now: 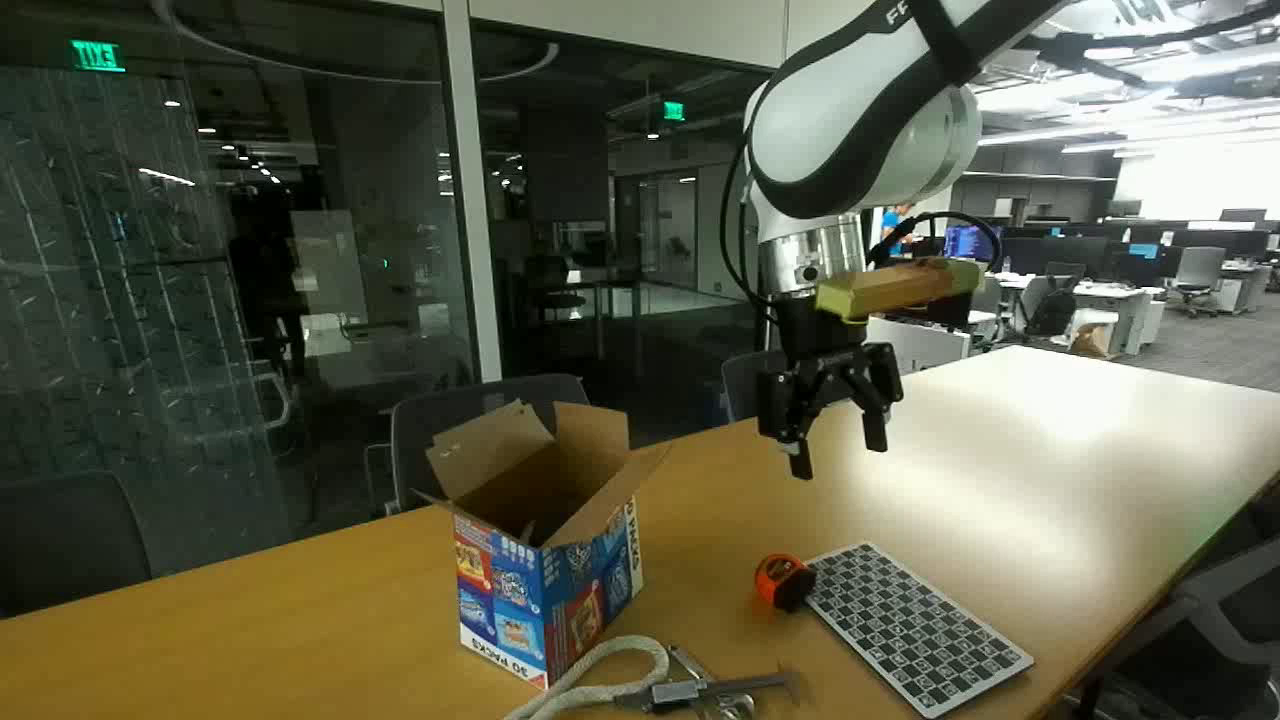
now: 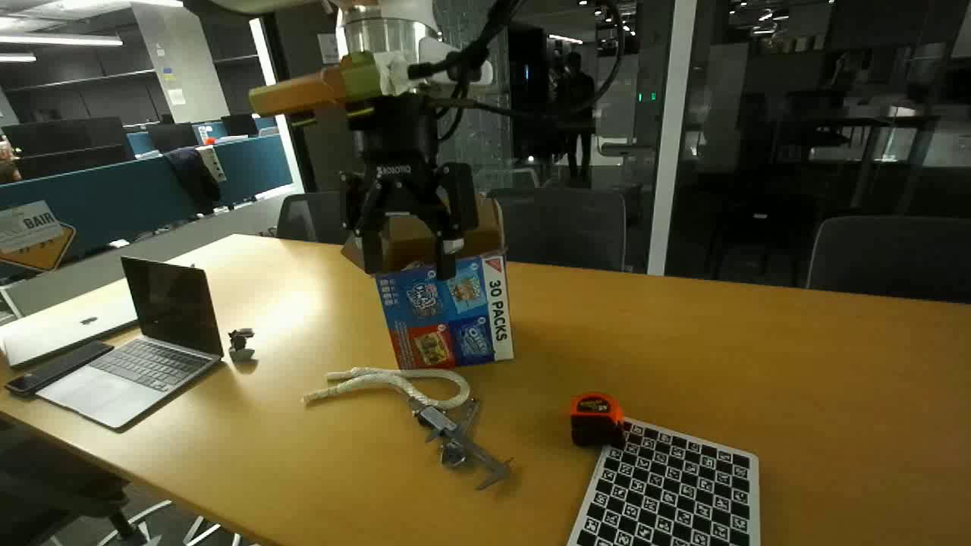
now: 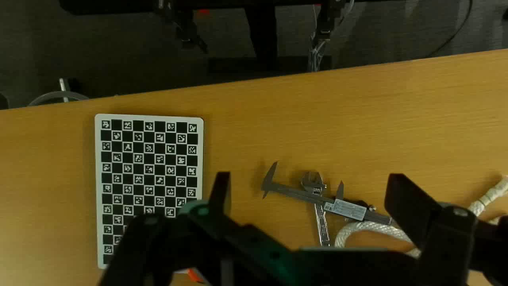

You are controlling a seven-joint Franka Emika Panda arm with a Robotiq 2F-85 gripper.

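My gripper (image 1: 846,463) hangs open in the air above the table, its fingers wide apart and nothing between them. In the wrist view, a caliper (image 3: 299,193) lies across an adjustable wrench (image 3: 322,221) on the wood below the fingers. A pale rope (image 2: 414,374) curls beside them, close to the caliper's end. The orange and black tape measure (image 1: 783,581) touches a corner of the checkered board (image 1: 914,626); from the wrist, my gripper hides most of it. A blue snack box (image 1: 549,594) stands upright with its flaps up, its inside mostly dark.
An open laptop (image 2: 156,350), a phone-like black object (image 2: 59,367) and a small dark item (image 2: 240,345) occupy the table's other end. Chairs line the glass wall. Bare wood (image 2: 819,382) stretches beyond the checkered board.
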